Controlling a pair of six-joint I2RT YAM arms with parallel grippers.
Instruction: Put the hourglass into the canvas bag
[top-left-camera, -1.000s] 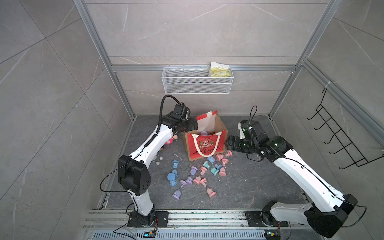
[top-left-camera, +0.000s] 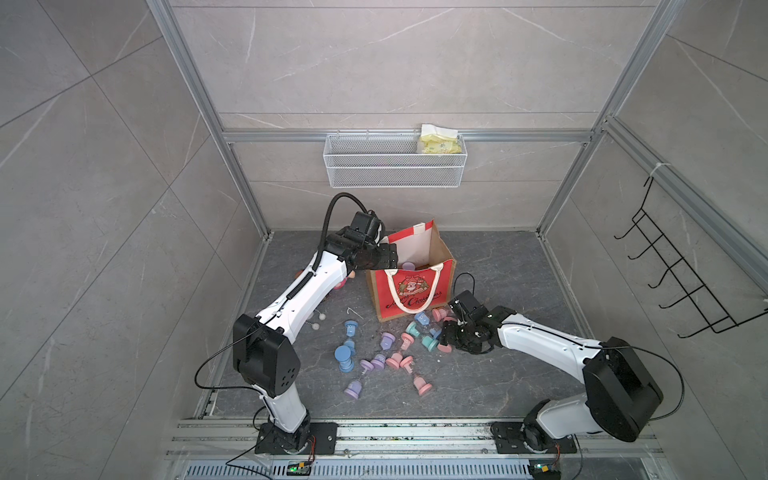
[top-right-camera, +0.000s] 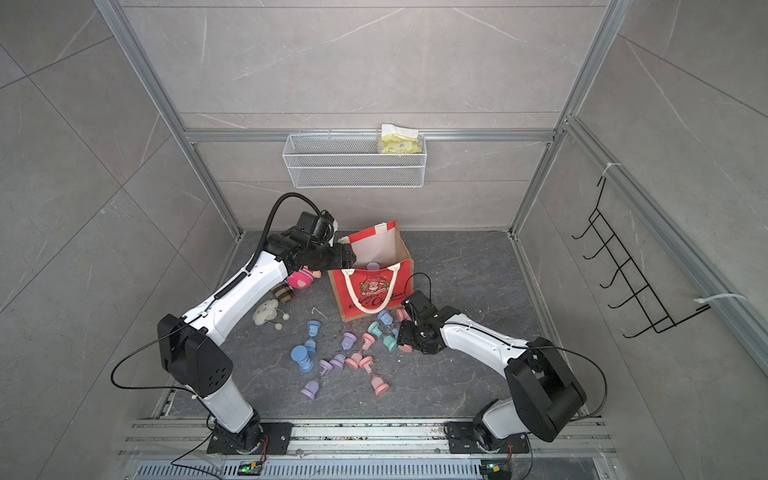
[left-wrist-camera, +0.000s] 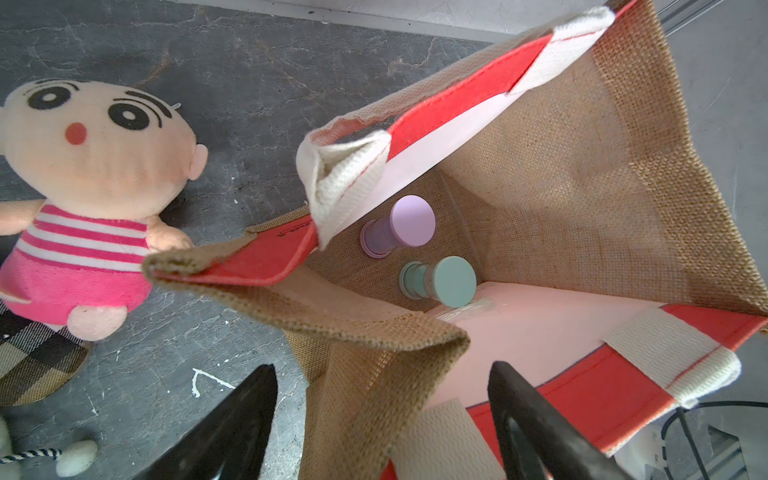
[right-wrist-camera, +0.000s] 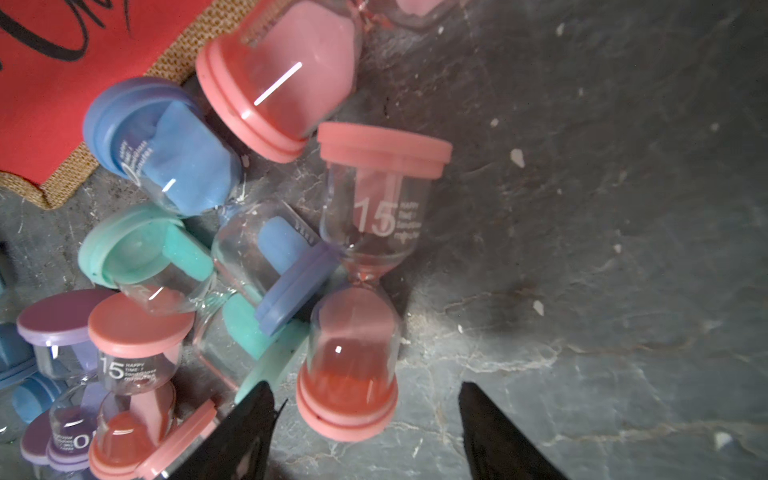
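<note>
The canvas bag (top-left-camera: 409, 289), red-fronted with tan burlap sides, stands upright with its mouth open. Inside it, the left wrist view shows a purple hourglass (left-wrist-camera: 413, 221) and a green hourglass (left-wrist-camera: 453, 281). My left gripper is open over the bag's near side edge, nothing held. My right gripper is part open above the floor at the bag's front right; its fingers stand apart and hold nothing. A pink hourglass (right-wrist-camera: 352, 320) lies just ahead of and between those fingers. A blue hourglass (right-wrist-camera: 164, 152) lies nearer the bag.
Several more hourglasses crowd the floor before the bag, among them a purple one (top-left-camera: 353, 389) and a large blue one (top-left-camera: 344, 356). A plush doll (left-wrist-camera: 88, 200) lies left of the bag. Bare floor (right-wrist-camera: 600, 240) extends to the right.
My right arm has come down and inward, from beside the bag to low over the pink hourglass. The left arm has barely shifted; the bag stays where it was.
</note>
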